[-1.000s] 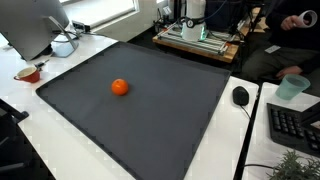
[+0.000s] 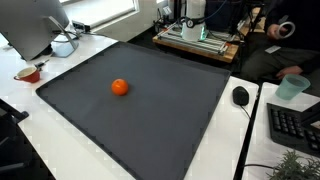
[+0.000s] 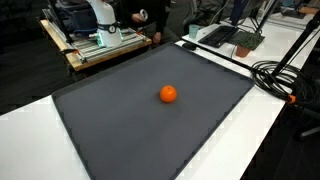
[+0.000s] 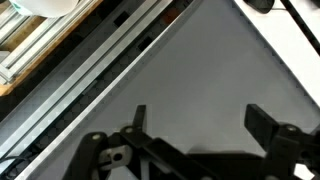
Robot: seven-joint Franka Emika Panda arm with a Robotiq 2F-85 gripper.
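Observation:
An orange ball (image 2: 120,87) lies alone on the dark grey mat (image 2: 150,125), toward the mat's far left in exterior view 1. In exterior view 2 the same orange ball (image 3: 168,94) sits near the mat's middle. My gripper stands open in the wrist view, its dark fingers wide apart, with only bare grey surface between them. The ball is not seen in the wrist view. Neither exterior view shows the gripper; only the white lower arm (image 3: 105,20) appears.
Around the mat is a white table. A red cup (image 2: 29,74) stands at its left edge. A black mouse (image 2: 240,96), a pale green cup (image 2: 292,87) and a keyboard (image 2: 295,127) are at the right. Coiled black cable (image 3: 278,77) lies beside the mat. Most of the mat is clear.
At the upper right of exterior view 1, the white round thing by the seated person has shifted left and slightly down. The ball has stayed in place.

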